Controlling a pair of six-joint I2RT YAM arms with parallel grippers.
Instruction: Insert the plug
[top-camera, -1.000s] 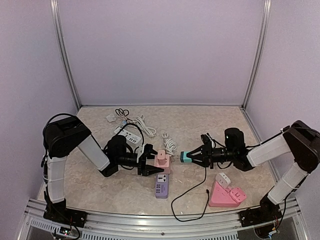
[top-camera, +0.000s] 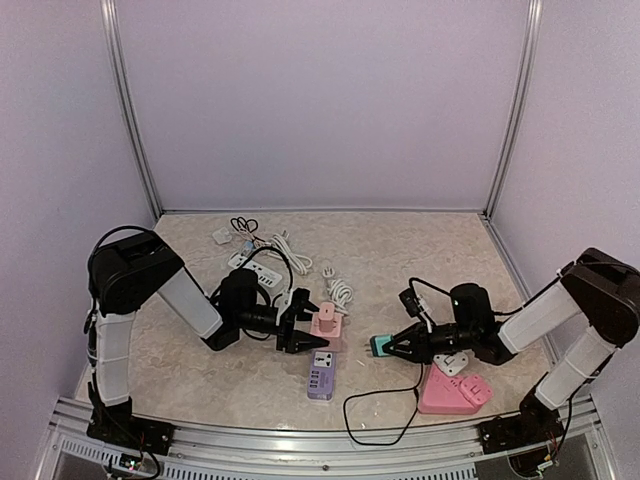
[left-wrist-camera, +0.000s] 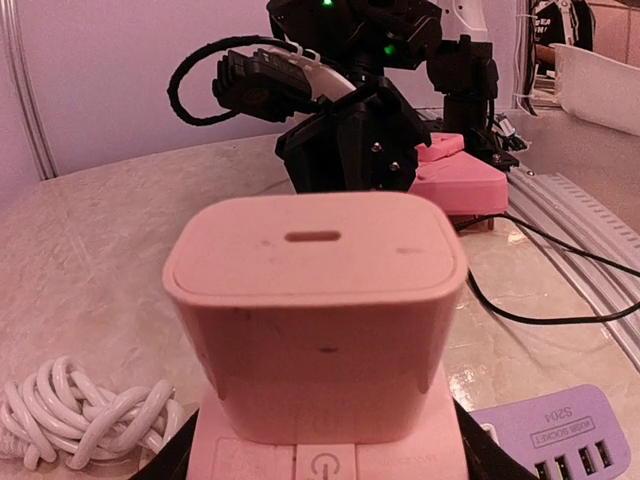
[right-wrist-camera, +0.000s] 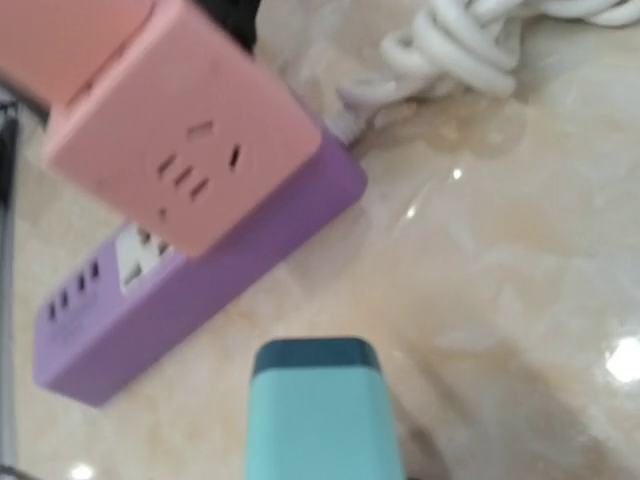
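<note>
In the top view a pink socket block (top-camera: 327, 341) with a pink plug on top stands near the table's middle, and my left gripper (top-camera: 313, 326) is shut on it. Its socket face (right-wrist-camera: 205, 165) points towards the right wrist camera. To the right, my right gripper (top-camera: 391, 345) has the teal plug (top-camera: 380, 346) between its fingers, prongs pointing left, apart from the pink block. The plug's teal body (right-wrist-camera: 322, 415) fills the bottom middle of the right wrist view; the right fingertips are hidden there. A purple power strip (top-camera: 321, 380) lies partly beneath the pink block and sticks out in front of it.
A larger pink power strip (top-camera: 447, 393) lies under the right arm at the front right. A black cable (top-camera: 347, 415) loops in front. Bundled white cord (top-camera: 341, 292) and a white power strip (top-camera: 258, 270) lie further back. The back right tabletop is clear.
My right gripper and the teal plug moved a little right and towards the front edge. The left arm has hardly moved.
</note>
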